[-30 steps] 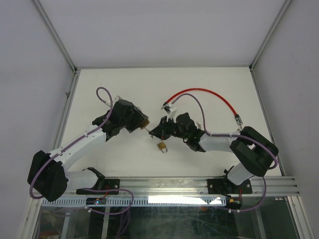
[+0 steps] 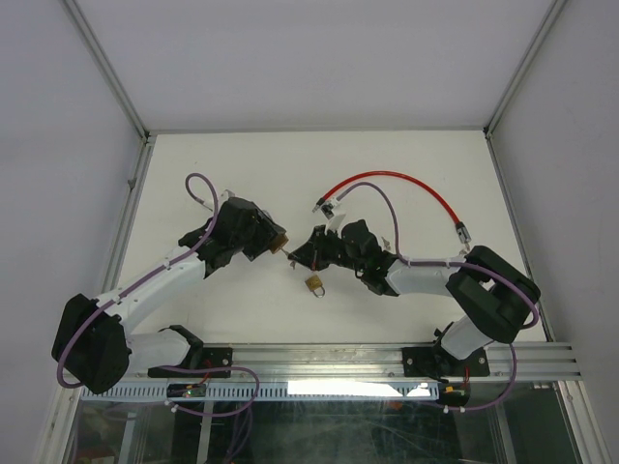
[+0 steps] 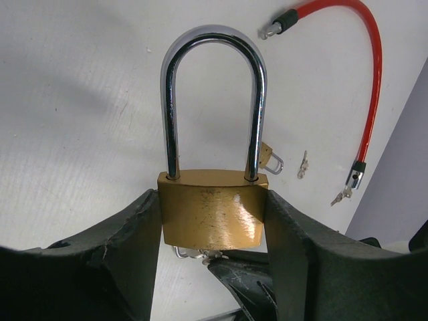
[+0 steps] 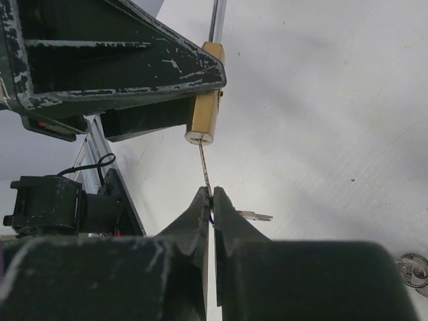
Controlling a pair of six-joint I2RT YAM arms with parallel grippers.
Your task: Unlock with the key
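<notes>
A brass padlock (image 3: 213, 208) with a long steel shackle (image 3: 171, 100) is clamped in my left gripper, which is shut on its body. The shackle looks seated, both legs meeting the body. In the right wrist view, the padlock's keyway end (image 4: 199, 138) faces my right gripper. That gripper is shut on a thin key (image 4: 204, 167), whose blade runs up to the keyway. How deep the tip sits in the slot I cannot tell. A second key (image 4: 255, 216) hangs sideways by the fingertips.
A small brass padlock (image 2: 314, 284) lies on the white table below the right gripper. The red cable lock (image 2: 416, 181) curves across the back right. A coin-like disc (image 4: 414, 273) lies at the right wrist view's edge. The table's back is largely clear.
Hardly anything differs. The left gripper and its padlock have shifted very slightly; the right arm looks still.
</notes>
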